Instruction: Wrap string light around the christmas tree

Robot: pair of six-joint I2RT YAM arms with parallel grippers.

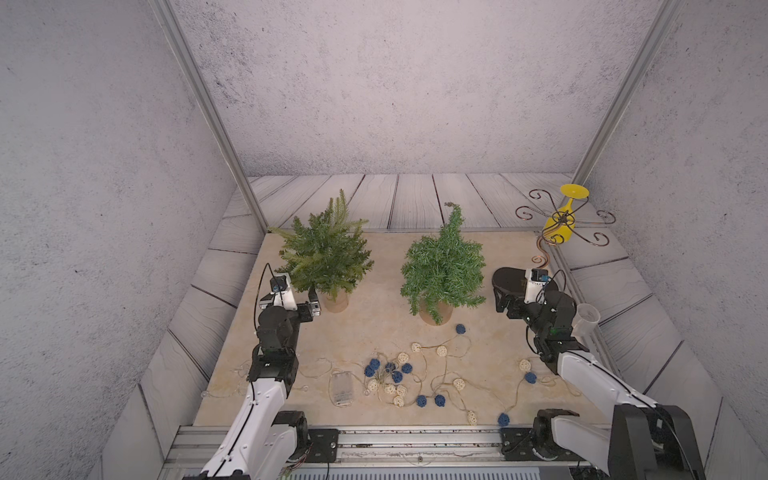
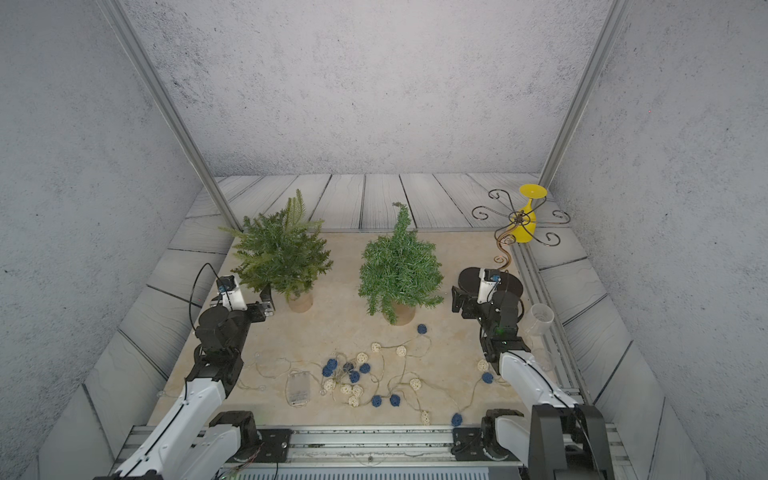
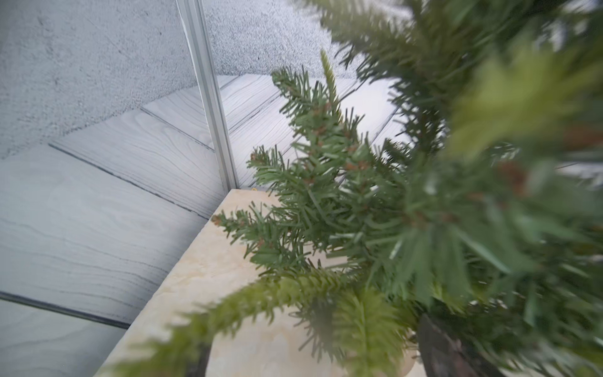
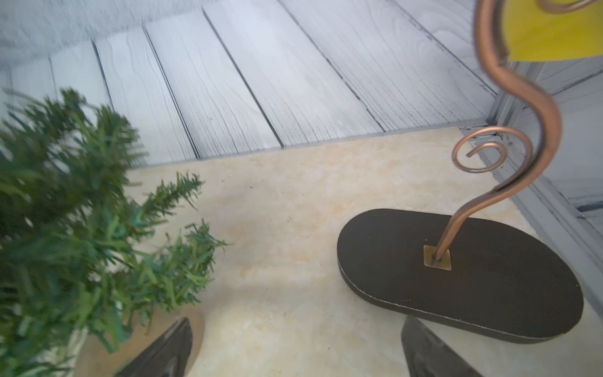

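Note:
Two small trees stand on the table, a darker one [image 1: 324, 244] at left and a brighter one [image 1: 444, 268] in the middle. The string light, with blue [image 1: 397, 376] and cream balls [image 1: 459, 384], lies loose in front of them beside a clear battery box [image 1: 342, 388]. My left gripper [image 1: 289, 300] is open at the left tree's lower branches, which crowd the left wrist view. My right gripper is open, with nothing between its fingers, between the middle tree and the dark oval base of a copper stand.
The dark base [image 4: 383, 251] carries curled metal arms and a yellow piece [image 1: 560, 228] at the back right. A clear cup [image 1: 585, 318] sits on the right edge. Bare table lies between the trees.

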